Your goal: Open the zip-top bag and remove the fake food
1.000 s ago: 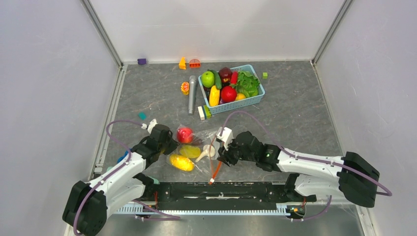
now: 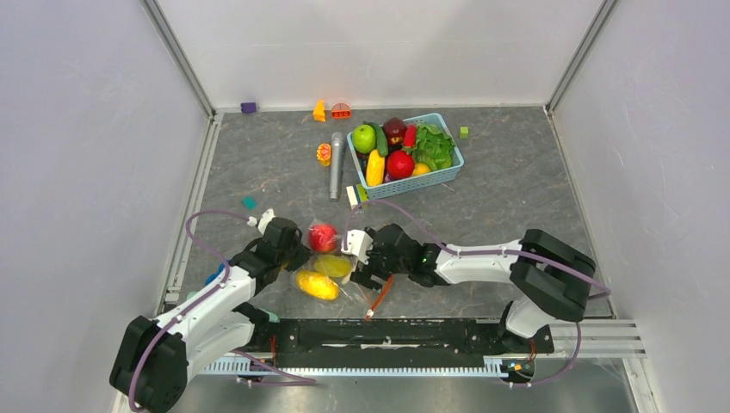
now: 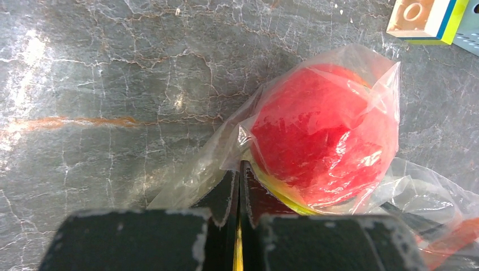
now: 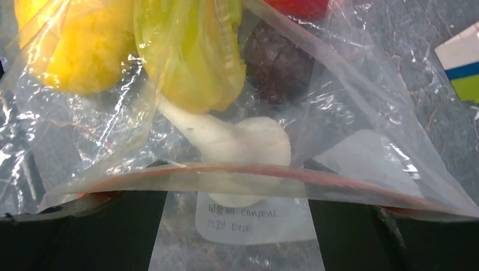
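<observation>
A clear zip bag with orange seal holds a red fake food (image 3: 325, 132), a yellow one (image 4: 79, 42), a yellow-green piece (image 4: 189, 51), a dark piece (image 4: 277, 62) and a white mushroom-like piece (image 4: 243, 141). My left gripper is shut at the bag's left edge beside the red piece; whether film is between its fingertips is unclear. My right gripper stands open over the bag's mouth, the orange-striped edge crossing between its fingers. In the top view the right wrist covers that end of the bag.
A blue basket (image 2: 430, 181) of fake produce stands at the back, with a grey cylinder (image 2: 335, 181) and small blocks (image 2: 353, 197) around it. The floor on the right is clear.
My right arm has moved leftward over the bag's open end, now hiding the white piece in the top view. My left arm is unchanged.
</observation>
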